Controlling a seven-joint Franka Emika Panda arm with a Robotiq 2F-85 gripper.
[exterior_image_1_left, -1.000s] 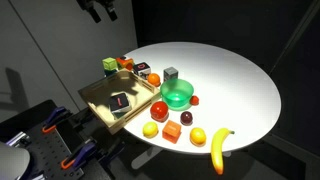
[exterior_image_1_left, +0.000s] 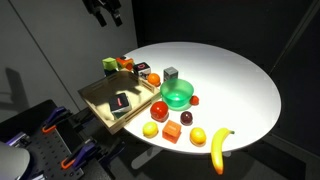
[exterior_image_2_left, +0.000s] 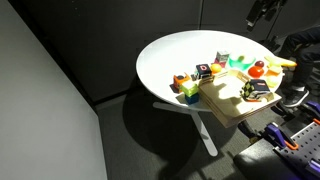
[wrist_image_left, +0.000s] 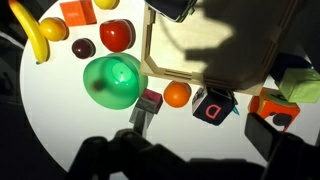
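Note:
My gripper (exterior_image_1_left: 109, 20) hangs open high above the table, well clear of everything, with nothing between its fingers. A shallow wooden tray (exterior_image_1_left: 136, 116) holds a dark block with a light mark on its top (exterior_image_1_left: 120, 103). Close to the tray lie a green bowl (exterior_image_1_left: 177, 94), a red apple (exterior_image_1_left: 159, 111), an orange ball (exterior_image_1_left: 154, 79) and a grey block (exterior_image_1_left: 171, 74). Beyond the tray's far side stand a dark lettered block (wrist_image_left: 213, 106), an orange block (wrist_image_left: 273, 109) and a green block (wrist_image_left: 299, 84). In the wrist view the bowl appears empty.
Along the table's near edge are a yellow lemon (exterior_image_1_left: 150, 130), an orange-red block (exterior_image_1_left: 172, 131), a dark plum (exterior_image_1_left: 186, 118), an orange fruit (exterior_image_1_left: 198, 136) and a banana (exterior_image_1_left: 219, 150). The white table's (exterior_image_1_left: 245, 85) far right part is bare.
In exterior view 1 my gripper has shifted slightly right and a little lower. Objects on the table have stayed in place.

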